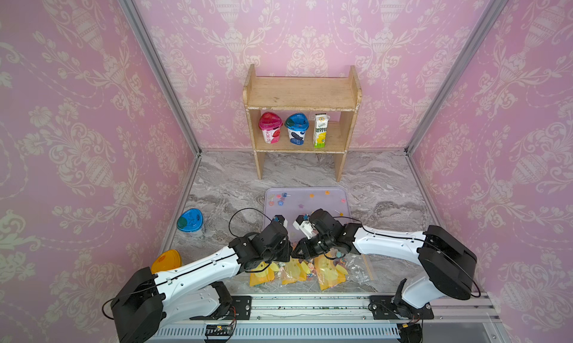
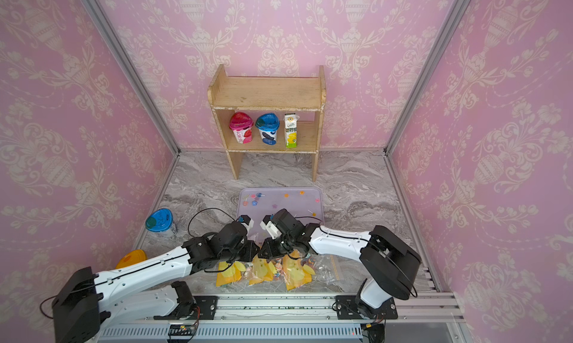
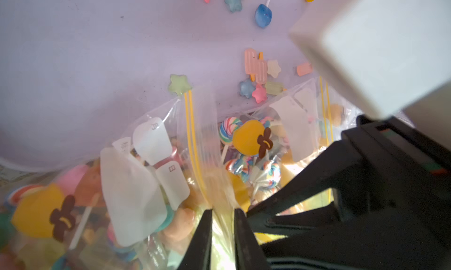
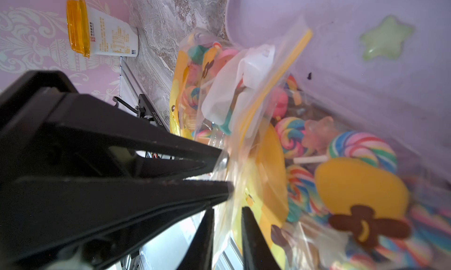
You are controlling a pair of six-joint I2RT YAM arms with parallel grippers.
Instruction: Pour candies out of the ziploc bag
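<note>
Several ziploc bags (image 3: 122, 194) of candies and yellow cards lie along the front of the lilac tray (image 3: 79, 68), where loose candies are scattered. My left gripper is part open at an upright zipper strip (image 3: 195, 143) of one bag, its fingertips either side of the plastic. My right gripper is shut at the same strip, facing the left one closely; whether any thin plastic is caught in it is unclear. In both top views the wrists hide much of the bags' tops.
A wooden shelf (image 1: 301, 92) with two cups and a carton stands behind the tray. A blue-lidded cup (image 1: 189, 220) and a yellow-lidded cup (image 4: 110, 32) are at the left. Marble counter is clear right of the tray.
</note>
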